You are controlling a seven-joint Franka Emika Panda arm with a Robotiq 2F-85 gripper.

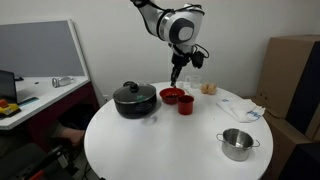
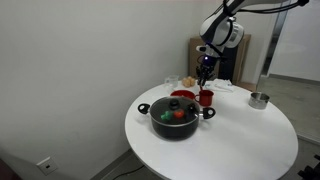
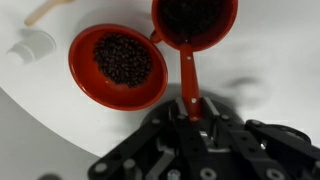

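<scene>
A red cup stands on the white table, dark inside in the wrist view. Just left of it sits a red bowl filled with dark beans. My gripper is shut on a slim red utensil, pointing toward the cup's rim. Whether its far end is inside the cup or above it is hard to tell. In exterior view 1 the fingers hang over the bowl and cup area.
A lidded dark pot stands to the left and a steel pot to the right. A white cloth lies at the back right. The table's front middle is clear.
</scene>
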